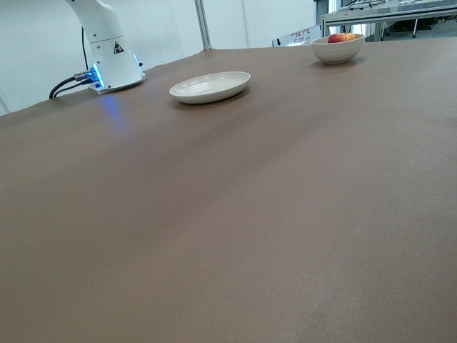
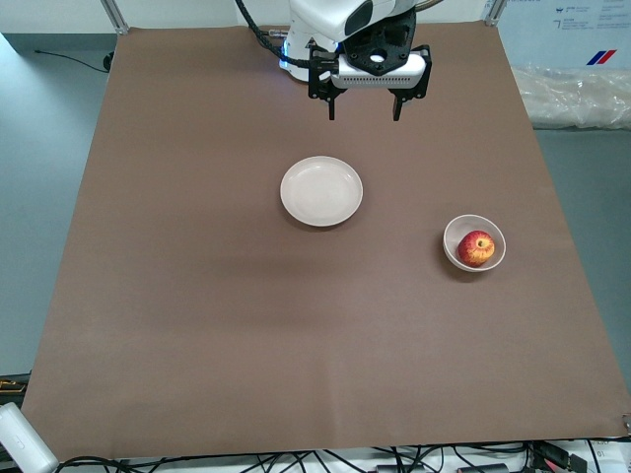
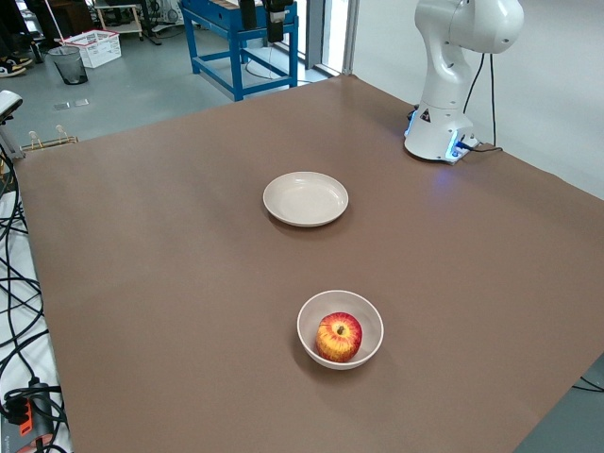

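My gripper point(image 2: 364, 110) hangs over the back of the brown table, above and behind a white plate point(image 2: 320, 191), its two fingers apart with nothing between them. To the right of the plate in the left view, a red apple point(image 2: 476, 248) sits in a white bowl point(image 2: 454, 242). In the top view the plate point(image 1: 209, 88) and the bowl point(image 1: 338, 51) with the apple show, but not the gripper. In the right view the gripper point(image 3: 260, 21) is only partly seen at the top edge.
The brown table point(image 2: 296, 335) is otherwise bare. Cables and a white cylinder point(image 2: 25, 439) lie along its front edge. A wrapped package point(image 2: 572, 99) lies beyond the back right.
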